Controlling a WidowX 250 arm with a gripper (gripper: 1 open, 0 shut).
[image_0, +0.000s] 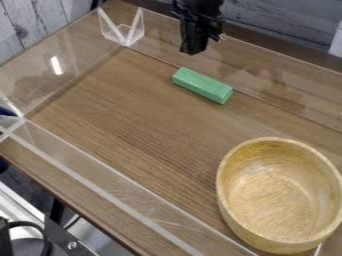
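Observation:
A black gripper (194, 42) hangs at the top middle of the camera view, pointing down over the wooden surface, above and behind a green block (202, 85) that lies flat near the centre. The gripper is small and dark here, so whether its fingers are apart or closed is unclear. A large round tan bowl (274, 195) sits at the lower right.
A clear plastic piece (122, 27) stands at the upper left. A transparent strip runs along the left and lower-left edge, with black cables at the bottom left corner. The middle and left of the wooden surface (120, 120) are otherwise bare.

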